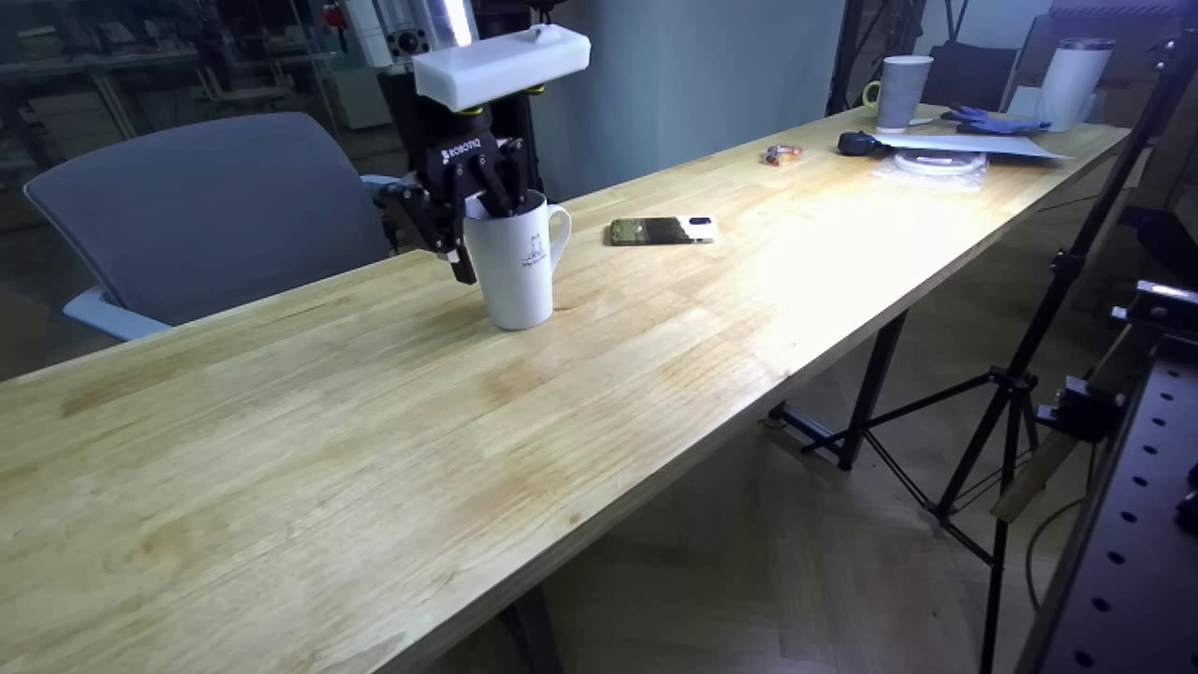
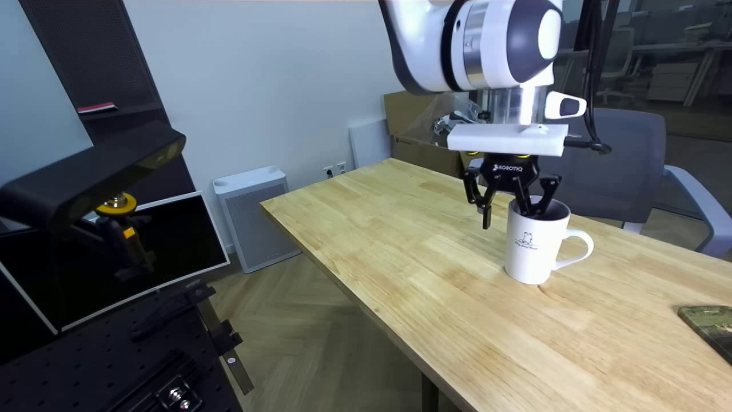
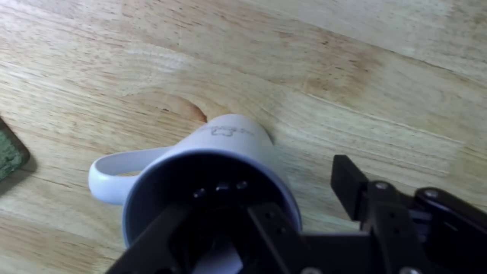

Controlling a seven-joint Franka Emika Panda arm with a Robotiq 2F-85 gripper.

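Note:
A white mug (image 1: 513, 270) with a small printed drawing stands upright on the wooden table. Its handle (image 2: 580, 248) points away from the outer finger of my gripper. My gripper (image 2: 506, 214) straddles the mug's near rim: one finger reaches into the mouth, the other hangs outside, beside the wall. In the wrist view the outer finger (image 3: 349, 185) is clearly apart from the mug (image 3: 239, 134), so the fingers are partly open and not clamped on the wall. The tip of the inner finger is hidden in the dark inside of the mug.
A patterned phone-like object (image 1: 663, 230) lies flat beyond the handle. Farther along the table (image 1: 337, 472) are a small orange item (image 1: 781, 153), a grey cup (image 1: 901, 94) and blue gloves (image 1: 1000, 122). A chair (image 1: 213, 219) stands behind. The near tabletop is clear.

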